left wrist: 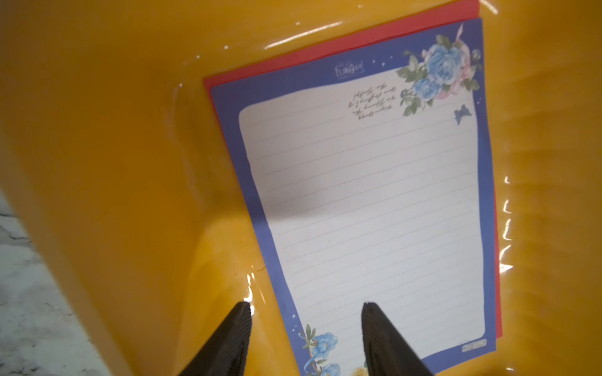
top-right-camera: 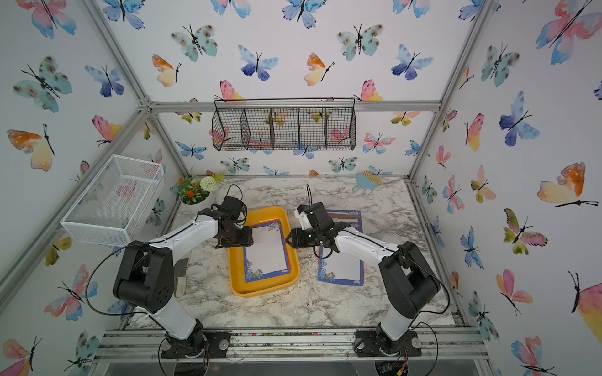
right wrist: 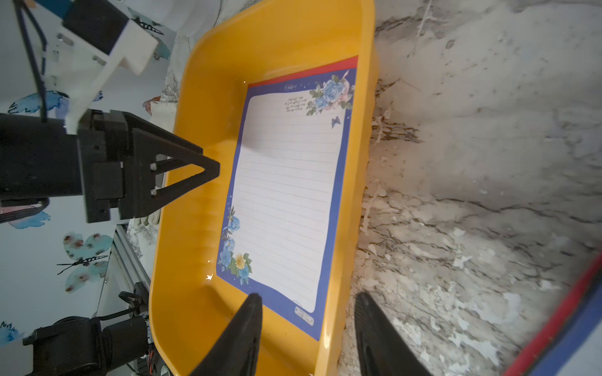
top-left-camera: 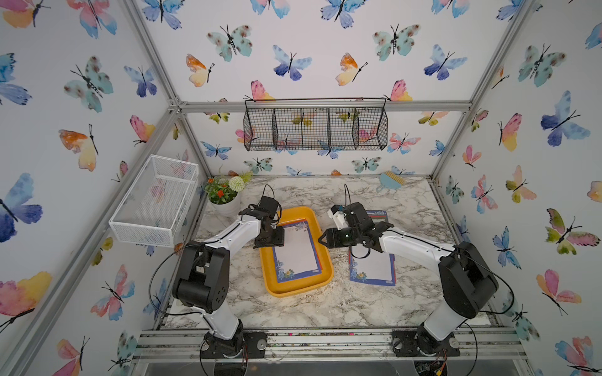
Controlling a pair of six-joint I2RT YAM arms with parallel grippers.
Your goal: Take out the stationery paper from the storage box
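An orange plastic box [top-left-camera: 271, 280] holds stationery paper [top-left-camera: 294, 250], a blue-bordered lined sheet over a red-edged one. My left gripper hangs low over it at the left side, open, with the paper below its fingers in the left wrist view. My right gripper is open at the box's right rim, above the edge of the paper inside, with nothing visible between its fingers. More sheets [top-right-camera: 338, 269] lie on the table right of the box, partly under the right arm.
A potted plant [top-left-camera: 222, 197] stands at the back left. A white mesh basket [top-left-camera: 153, 200] hangs on the left wall and a black wire rack [top-left-camera: 313, 128] on the back wall. The marble table [top-right-camera: 313, 310] is clear in front.
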